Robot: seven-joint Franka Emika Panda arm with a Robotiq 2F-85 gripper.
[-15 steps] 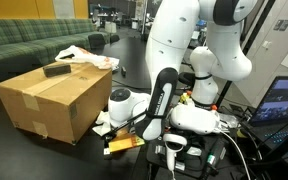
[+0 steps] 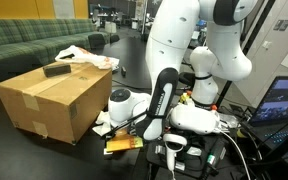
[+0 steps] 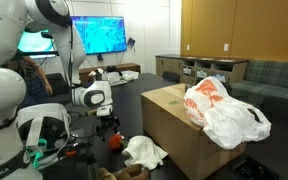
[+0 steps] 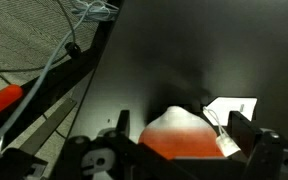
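My gripper is open, one finger on either side of a rounded red-orange object with a white top (image 4: 179, 135) in the wrist view. Nothing is visibly pinched, and the object's lower part is cut off by the frame. In exterior view 2 the gripper (image 3: 107, 128) hangs low over the dark table, close beside the red-orange object (image 3: 115, 142). From exterior view 1, the arm's wrist mostly hides the fingers.
A big cardboard box (image 2: 59, 102) stands close by, with a white plastic bag (image 3: 224, 112) on top. A white cloth (image 3: 144, 152) lies near the red-orange object. The red-orange object (image 2: 124, 143) sits by the gripper. Dark table is bare at left.
The arm shifts very slightly near the red-orange object; otherwise the scene looks the same.
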